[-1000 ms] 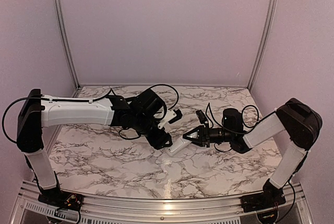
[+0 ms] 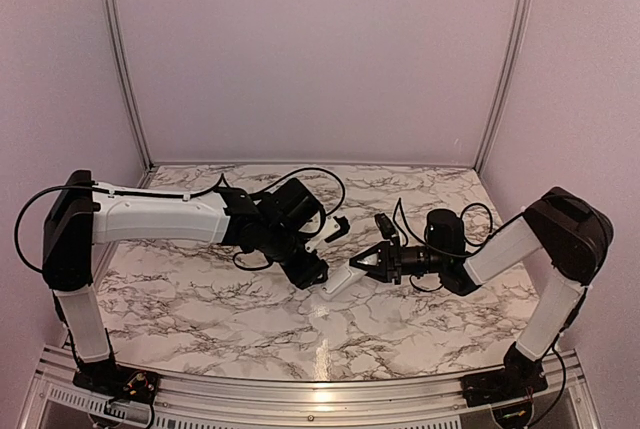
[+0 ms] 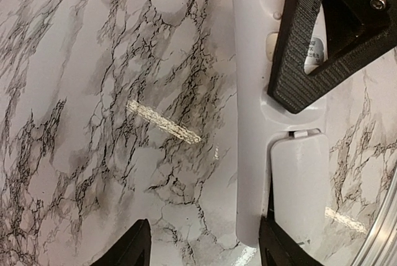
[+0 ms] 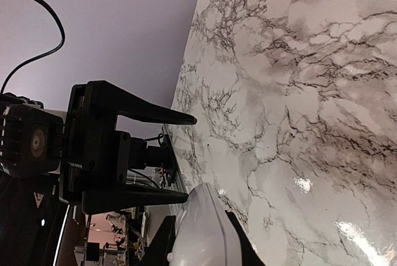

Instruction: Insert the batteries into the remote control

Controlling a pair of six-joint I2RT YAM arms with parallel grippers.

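The white remote control (image 3: 251, 123) is held by my right gripper (image 2: 368, 261), which is shut on its upper part. In the left wrist view, its battery cover (image 3: 299, 185) sits over the lower part, a little askew, with a dark gap along its left edge. My left gripper is part open, one fingertip at the cover's left edge near the remote's lower end, the other over bare marble. In the right wrist view the remote's white body fills the bottom centre. No loose batteries show.
The marble table (image 2: 200, 299) is otherwise clear around both arms. A metal rail (image 2: 310, 389) runs along its front edge, and pale walls enclose the back and sides. Both arms' cables loop above the table.
My left arm has shifted slightly to the right and down in the top view. The right arm and the remote look unchanged.
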